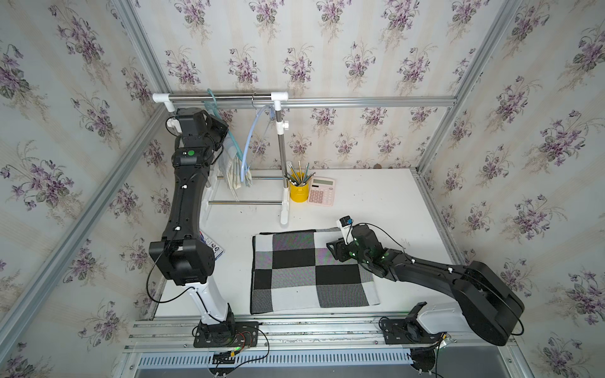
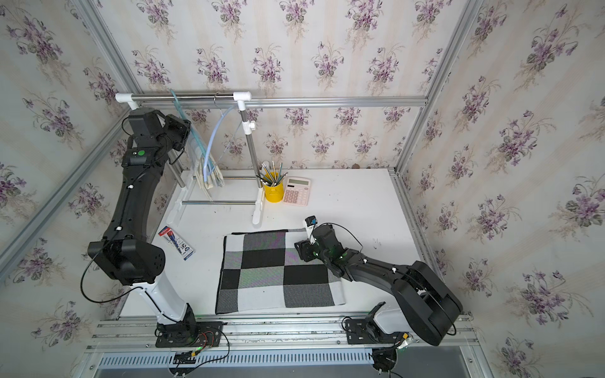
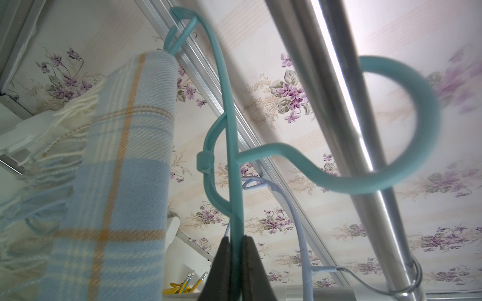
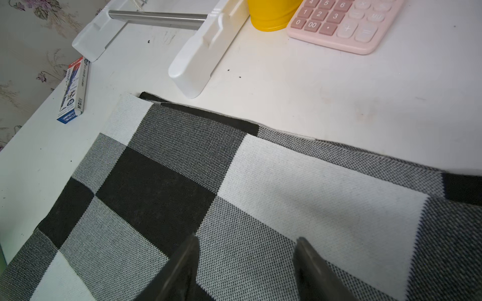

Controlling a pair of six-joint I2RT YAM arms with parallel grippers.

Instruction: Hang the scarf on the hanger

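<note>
A teal hanger carries the folded blue plaid scarf, whose fringed ends dangle inside the rack. My left gripper is shut on the hanger's bar. In the left wrist view the hanger's hook curls around the metal rod; whether its weight rests there I cannot tell. The left arm partly hides the hanger from above. Over the right part of a black-and-white checked cloth, my right gripper is open with nothing between its fingers.
A pale blue hanger hangs to the right on the same rod. A yellow pen cup and a pink calculator stand beside the rack's foot. A small box lies at the left. The table's right rear is clear.
</note>
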